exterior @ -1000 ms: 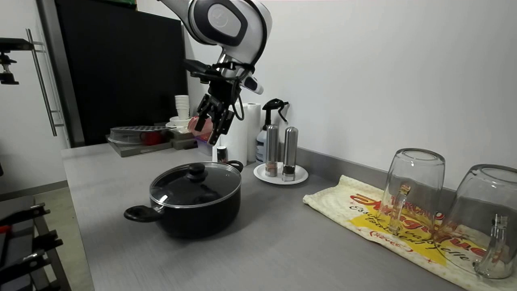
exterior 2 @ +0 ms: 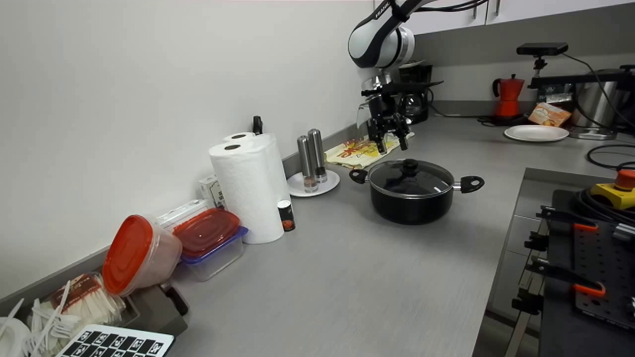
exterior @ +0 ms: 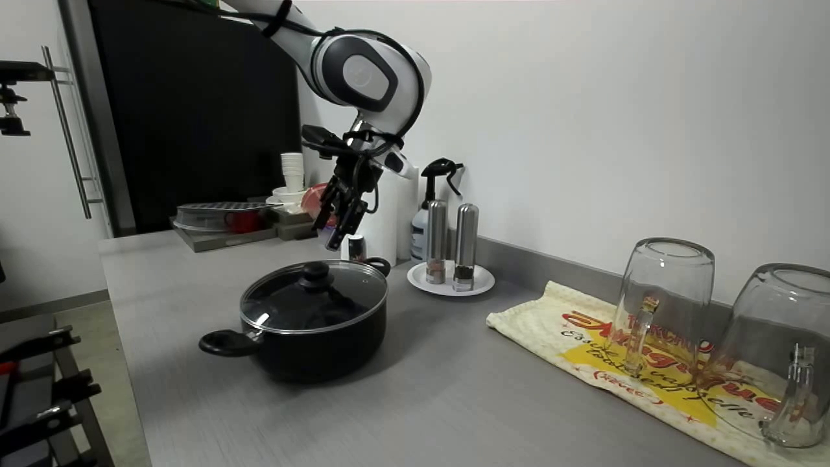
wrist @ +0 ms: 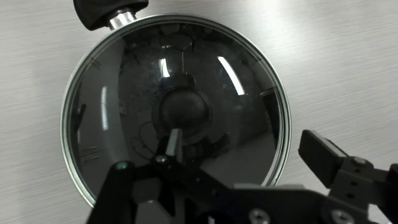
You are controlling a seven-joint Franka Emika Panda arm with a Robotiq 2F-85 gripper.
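Note:
A black two-handled pot (exterior: 319, 354) stands on the grey counter, covered by a glass lid (exterior: 342, 292) with a metal rim. The lid's round black knob (exterior 2: 410, 166) rises at its centre; in the wrist view the same knob (wrist: 184, 108) lies just beyond one fingertip. My gripper (exterior: 330, 236) is open and empty, hanging above the pot on its far side in exterior view 1. In the second exterior view the gripper (exterior 2: 393, 148) is a little above the lid, apart from it. Its two fingers are spread wide in the wrist view, one over the lid, the other past the rim.
Close to the wall, two metal grinders (exterior: 464, 248) share a white plate (exterior: 484, 281). Glass jars (exterior: 669, 303) rest upside down on a printed towel (exterior: 560, 319). Paper towel rolls (exterior 2: 247, 184) and plastic containers (exterior 2: 214, 250) line the wall. The counter's middle (exterior 2: 333, 285) is clear.
My gripper has come down and slightly toward the left in exterior view 1, closer to the lid. The pot and its lid have not moved.

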